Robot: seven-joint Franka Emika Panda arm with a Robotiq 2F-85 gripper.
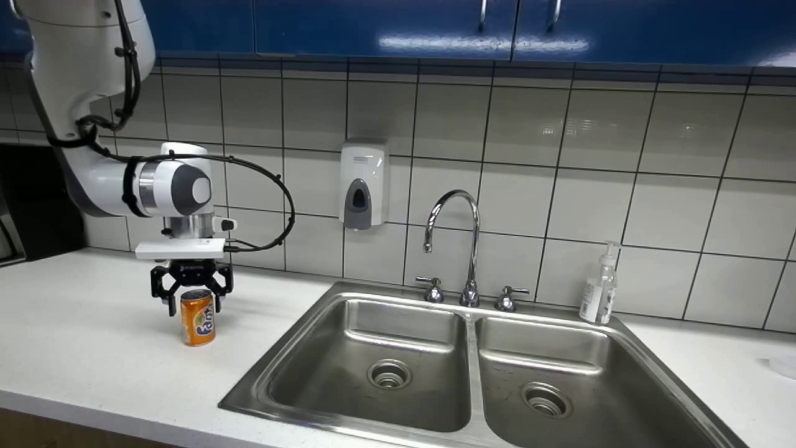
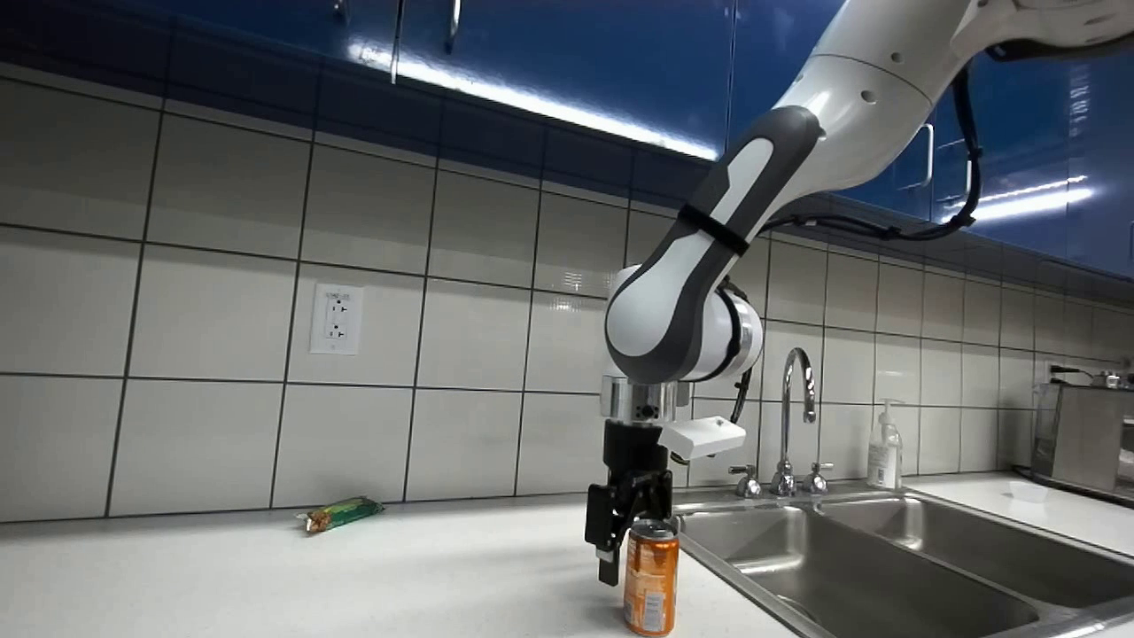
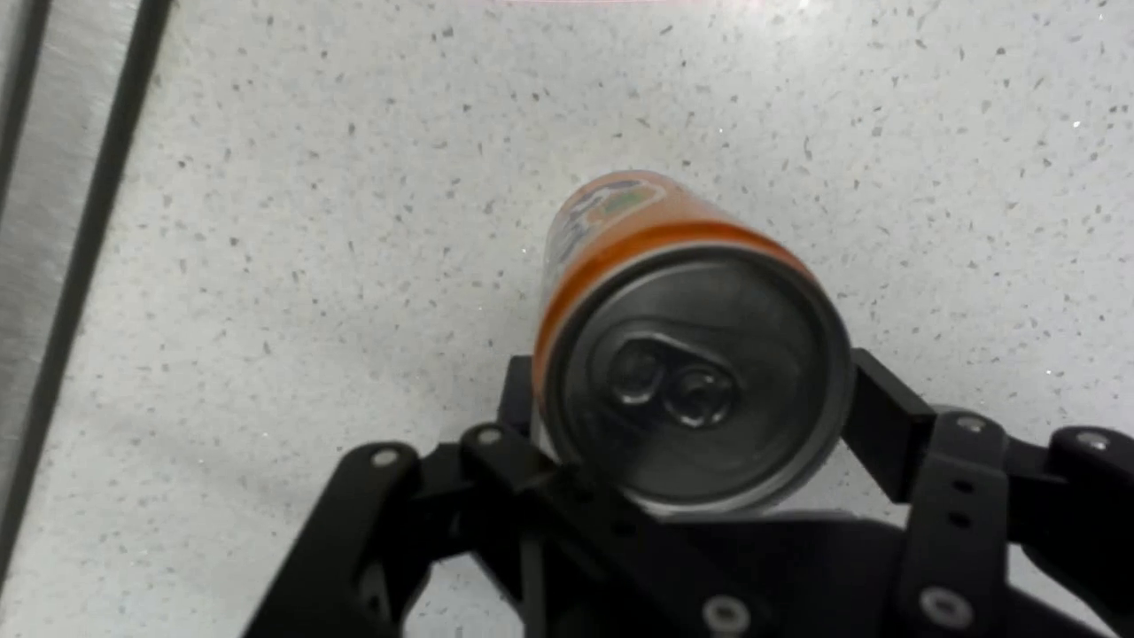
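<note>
An orange Fanta can (image 1: 198, 320) stands upright on the white counter, left of the sink. Over its top is my black gripper (image 1: 195, 307), pointing straight down, with one finger on each side of the can's upper part. The fingers are partly open, and a small gap shows beside the can in exterior view 1. From the wrist, the can's dark lid (image 3: 696, 383) lies between the two fingers; the left fingertip is partly hidden by the can. In exterior view 2 the can (image 2: 650, 585) stands in front of part of the gripper.
A steel double sink (image 1: 475, 358) with a tall faucet (image 1: 475, 246) lies to the right. A soap bottle (image 1: 599, 291) stands at its back edge. Against the back wall lies a small green packet (image 2: 342, 514). The counter left of the can is clear.
</note>
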